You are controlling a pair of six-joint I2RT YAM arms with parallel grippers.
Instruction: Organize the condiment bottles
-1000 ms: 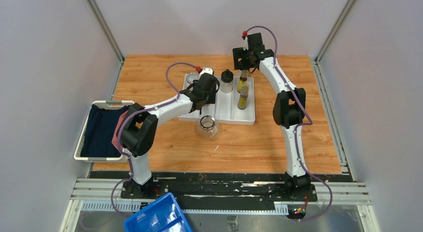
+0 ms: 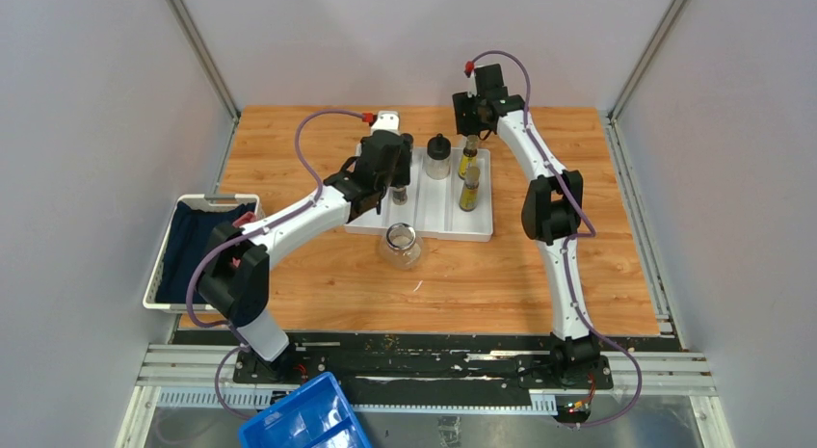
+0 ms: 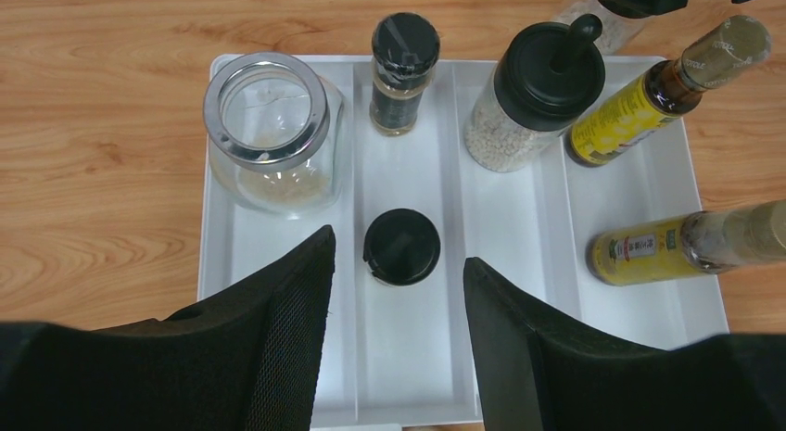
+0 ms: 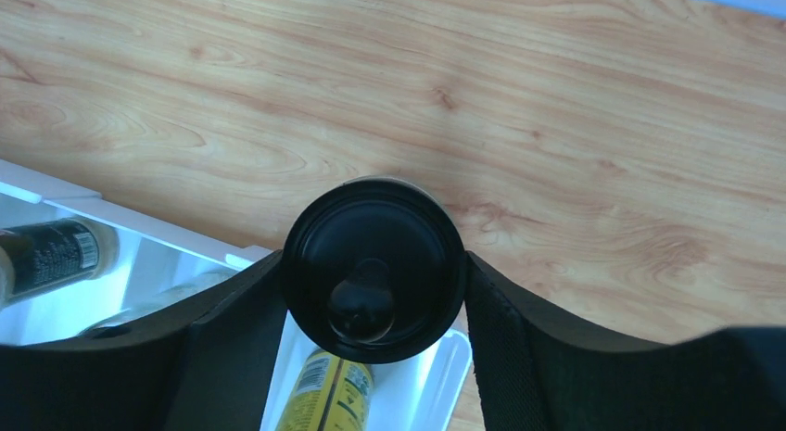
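A white tray (image 3: 500, 385) holds a glass jar with metal lid (image 3: 269, 116), a dark-capped shaker (image 3: 403, 56), a lower bottle with black cap (image 3: 401, 247), a black-lidded jar (image 3: 549, 79) and two yellow-labelled bottles (image 3: 619, 125) (image 2: 469, 190). My left gripper stands open above the lower black-capped bottle. My right gripper is behind the tray, its fingers at both sides of a black-lidded jar (image 4: 371, 227) over bare wood; whether they grip it is unclear.
A second glass jar (image 2: 401, 250) stands on the table before the tray. A basket with cloth (image 2: 197, 250) is at the left. The table's front right is clear.
My left gripper has risen and moved a little back and left over the tray. The right arm has shifted slightly left.
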